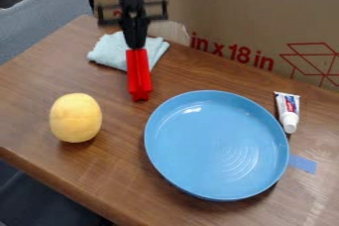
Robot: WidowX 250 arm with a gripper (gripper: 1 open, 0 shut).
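Note:
My gripper [134,40] is over the back left of the table, its tip just above the far end of a red bar-shaped object [138,75]; it looks shut, and I cannot see anything held in it. The red object lies on the wood beside a folded pale blue cloth [110,54], which is partly behind the gripper. A blue plate [216,146] sits at the front right, and a yellow round fruit-like object [75,118] at the left.
A white tube [287,112] lies right of the plate, near a piece of blue tape [303,164]. A cardboard box [252,22] walls the back. Bare wood [119,175] is at the front left.

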